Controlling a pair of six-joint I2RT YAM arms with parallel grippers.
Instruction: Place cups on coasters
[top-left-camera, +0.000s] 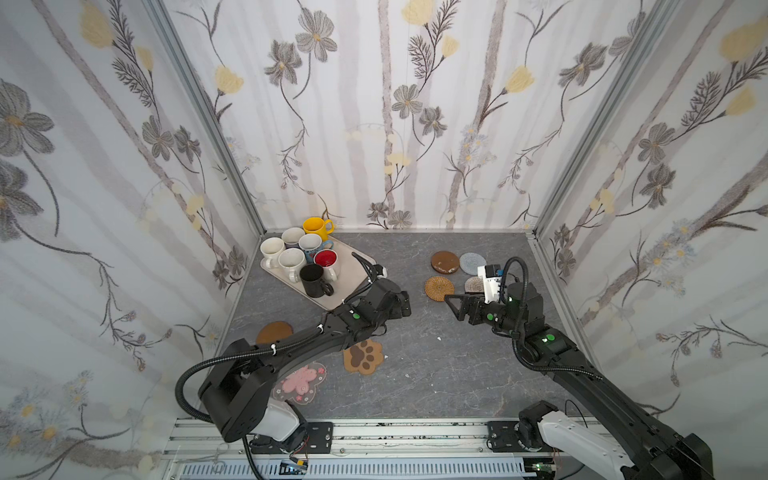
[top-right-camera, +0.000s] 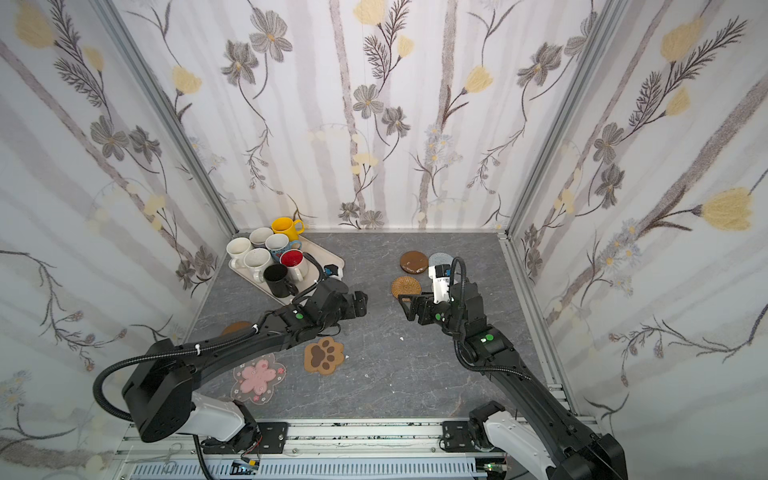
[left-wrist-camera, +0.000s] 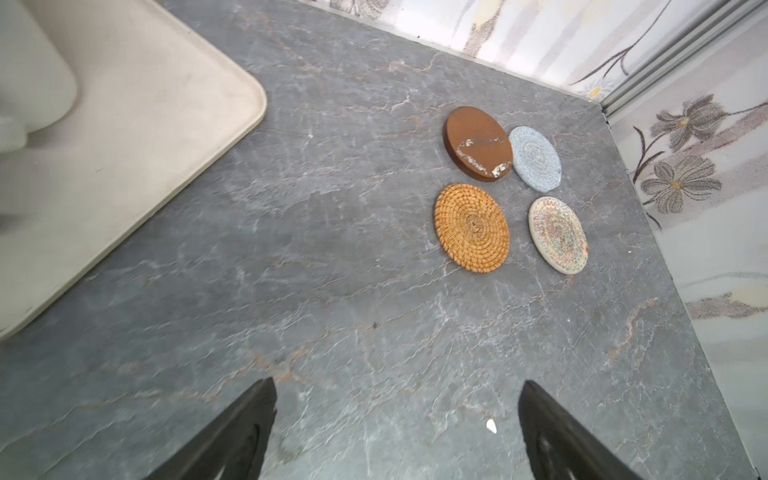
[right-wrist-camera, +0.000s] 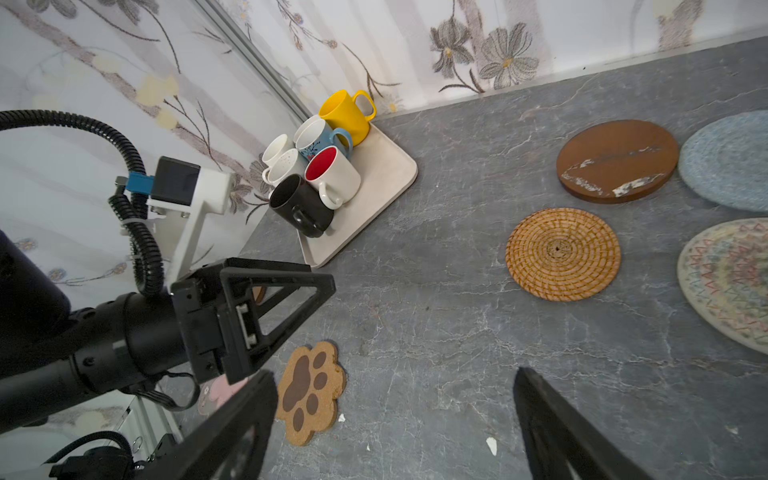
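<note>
Several mugs crowd the beige tray (top-left-camera: 352, 268) at back left: yellow (right-wrist-camera: 340, 116), blue, white, red-lined (right-wrist-camera: 336, 180) and black (right-wrist-camera: 296, 204). Right of centre lie four round coasters: brown (left-wrist-camera: 476, 144), blue (left-wrist-camera: 536, 160), woven (left-wrist-camera: 472, 228), speckled (left-wrist-camera: 558, 236), all bare. A paw coaster (right-wrist-camera: 308, 392), a pink coaster (top-right-camera: 257, 376) and a brown coaster (top-left-camera: 273, 332) lie at front left. My left gripper hangs over the table right of the tray, open and empty. My right gripper is open and empty, near the right coasters.
The middle and front right of the grey table (top-left-camera: 432, 368) are clear. Patterned walls with metal corner rails enclose the back and sides.
</note>
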